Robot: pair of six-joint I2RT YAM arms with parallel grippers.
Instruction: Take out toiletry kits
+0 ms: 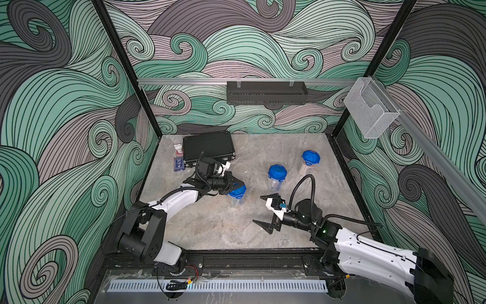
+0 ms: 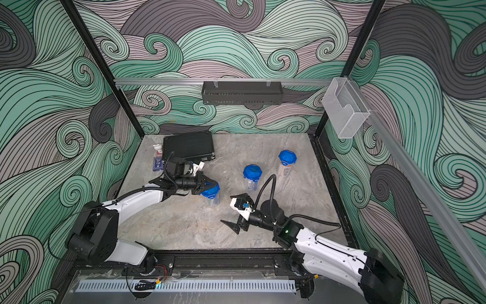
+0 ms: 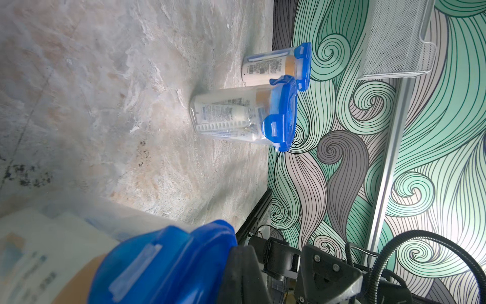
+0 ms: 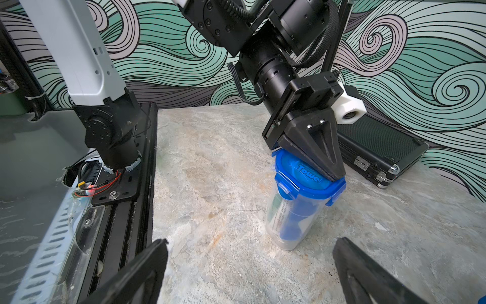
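Note:
My left gripper is shut, its fingertips down on or just over the blue lid of a clear toiletry kit jar at the left middle of the table. Whether it touches is unclear; nothing shows between its fingers. My right gripper stands open and empty, to the lower right of that jar. Two more blue-lidded jars with packets inside stand to the right: one in the middle, one farther back.
A black case lies at the back left beside a small bottle. Wire basket and dark shelf hang on rails above. The front of the table is mostly clear.

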